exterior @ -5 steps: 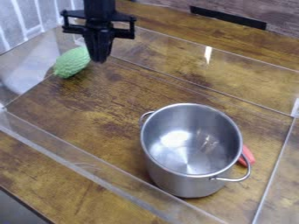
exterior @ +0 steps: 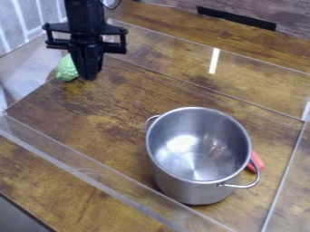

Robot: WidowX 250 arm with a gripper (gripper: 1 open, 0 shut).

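My black gripper (exterior: pixel 87 71) hangs at the upper left of the camera view, low over a pale green, textured oblong object (exterior: pixel 67 67), partly hiding it. The fingertips are dark and close together; I cannot make out anything between them. A steel pot (exterior: pixel 198 149) with two side handles stands empty at the lower right.
A red object (exterior: pixel 256 161) lies partly hidden behind the pot's right side. Clear low walls (exterior: pixel 109 168) border the wooden work surface (exterior: pixel 133 100), whose middle is free.
My gripper has moved down and to the left over the green object, which it now covers more.
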